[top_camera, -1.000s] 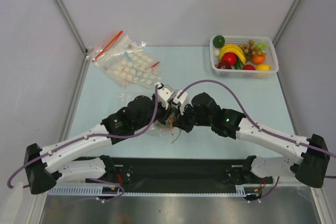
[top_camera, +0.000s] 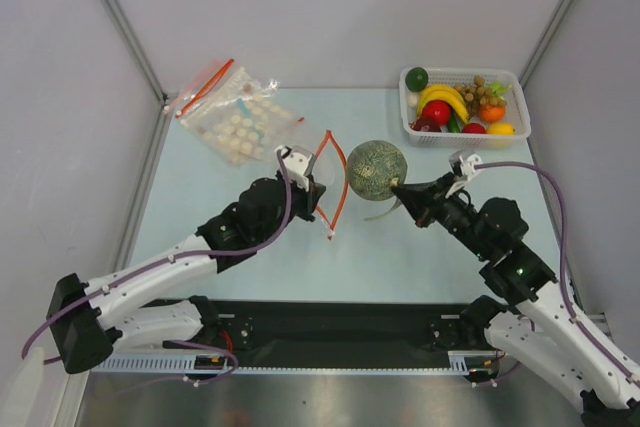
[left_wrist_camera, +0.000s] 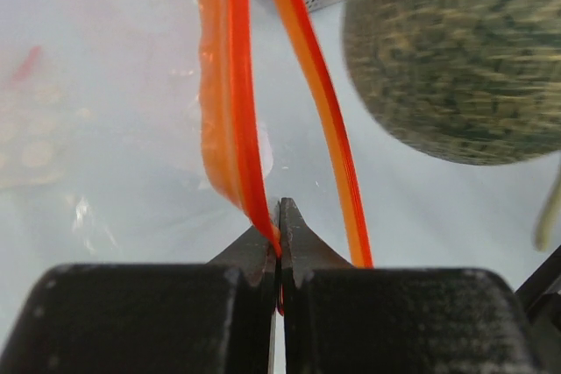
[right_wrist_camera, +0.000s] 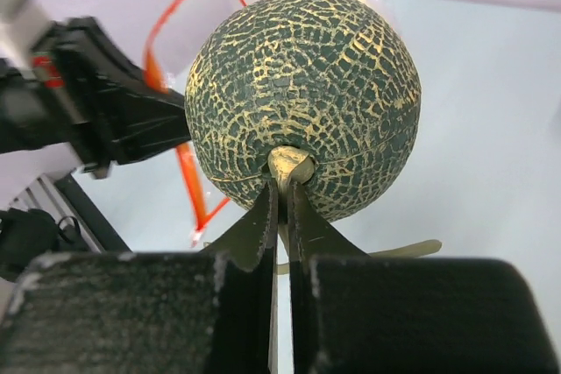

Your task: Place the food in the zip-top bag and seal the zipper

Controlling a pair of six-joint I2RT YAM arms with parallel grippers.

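A round green, yellow-netted squash (top_camera: pixel 377 170) hangs in the middle of the top view, clear of the bag mouth's right side. My right gripper is shut on its pale stem, and a thin tan stalk sticks out below. To the left, a clear zip top bag (left_wrist_camera: pixel 131 67) stands with its orange zipper strips (top_camera: pixel 333 147) spread apart, the mouth facing the squash. My left gripper is shut on one orange strip at the bag's edge. Much of the clear film is hard to make out.
Another bag (top_camera: pixel 240 127) with pale round pieces and an orange zipper lies flat at the back left. A white basket (top_camera: pixel 525 117) of mixed fruit stands at the back right. The table's front right is bare.
My right gripper, earlier close against the left one, has moved right, and the squash now shows plainly with it. The bag's orange mouth has come into view, spread apart. My left arm has shifted slightly.
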